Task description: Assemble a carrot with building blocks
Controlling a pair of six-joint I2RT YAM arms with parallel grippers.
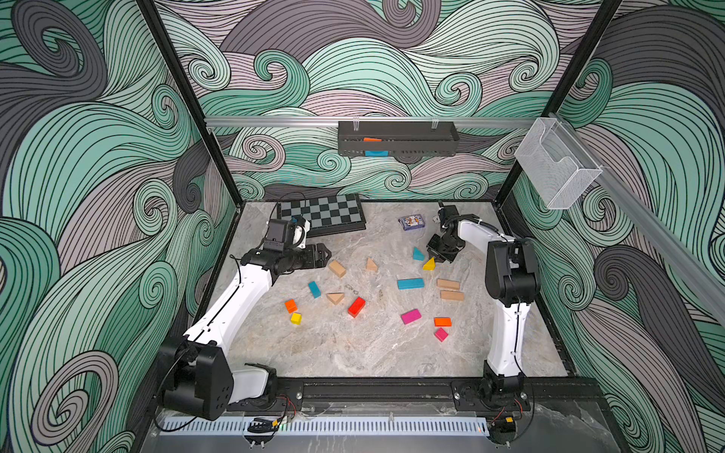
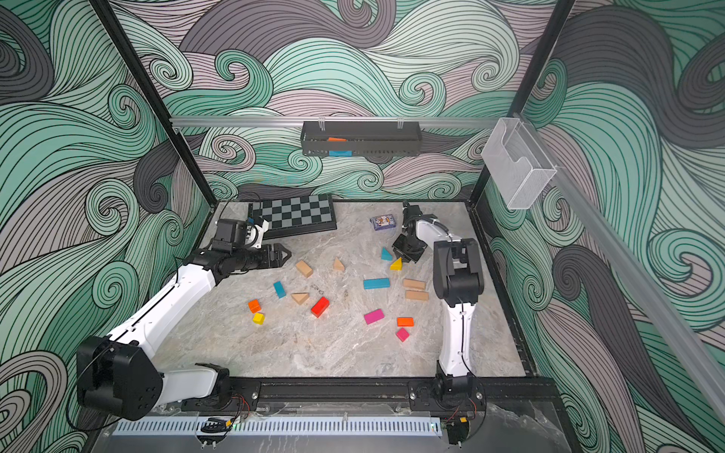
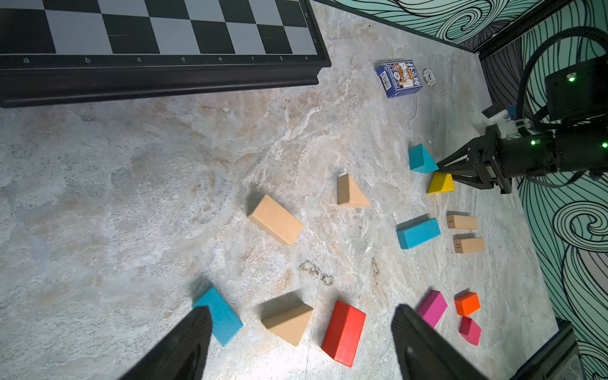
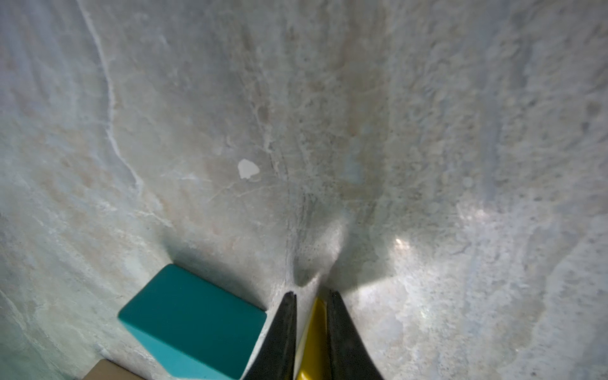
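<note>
My right gripper is closed on a yellow triangular block, beside a teal triangular block; in the left wrist view the yellow block sits under its fingertips. My left gripper is open and empty over the left side of the table, above wooden blocks, wooden triangles, a blue block and a red block. Blue, magenta, orange and pink blocks lie toward the front right.
A chessboard lies at the back left and a card box at the back right. Orange and yellow blocks sit front left. A dark shelf and a wire basket hang on rails above the table.
</note>
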